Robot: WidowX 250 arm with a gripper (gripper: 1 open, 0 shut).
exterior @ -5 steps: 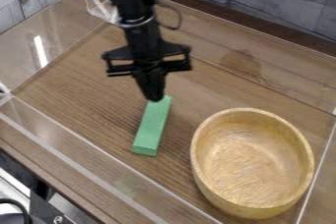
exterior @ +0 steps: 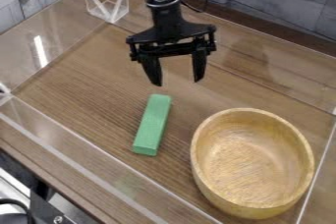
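The black robot gripper (exterior: pixel 175 71) hangs in the upper middle of the camera view, its two fingers pointing down and spread wide open with nothing between them. Below it, slightly left, a green bar (exterior: pixel 152 125) lies lengthwise on the wooden table (exterior: pixel 73 90). A large pale yellow bowl (exterior: pixel 250 161) sits at the lower right, to the right of the bar.
The table is clear to the left of the gripper, except for a clear white-edged holder at the back left. Dark cables or parts show at the lower left edge, outside the tabletop. A raised wooden edge runs along the back right.
The gripper has moved up and back, away from the green bar, and a little to the right. The bar and bowl lie where they were.
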